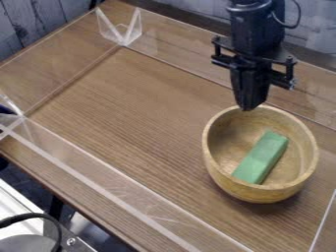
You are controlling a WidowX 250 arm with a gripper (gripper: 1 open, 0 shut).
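Note:
The gripper [251, 96] hangs at the upper right, above the back rim of a round light wooden bowl [221, 157]. It looks shut, with nothing visible between its fingers. In the bowl lies a green elongated block [260, 157], tilted along the bowl's length toward the lower left.
The wooden table [112, 108] is mostly bare to the left of the bowl. Clear plastic brackets sit along its edges, one at the top left [118, 25]. A dark and white object [27, 238] is at the lower left, off the table.

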